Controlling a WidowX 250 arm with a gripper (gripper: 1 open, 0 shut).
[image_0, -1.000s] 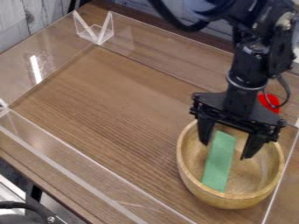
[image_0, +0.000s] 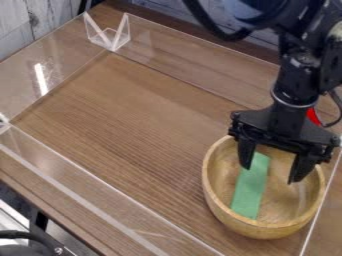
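Note:
A black gripper (image_0: 278, 150) hangs over a tan bowl (image_0: 227, 200) at the right, its two fingers apart at the bowl's back rim, one toward each side. Inside the bowl lies a green oblong object (image_0: 247, 195), just below the left finger. Whether anything else is between the fingers is hidden or too small to tell.
A red object (image_0: 314, 114) is partly hidden behind the gripper at the right. A clear plastic holder (image_0: 104, 32) stands at the back left. The wooden table is clear across the left and middle.
The gripper has shifted slightly over the bowl, with small changes in its height and angle. The green object remains in the bowl.

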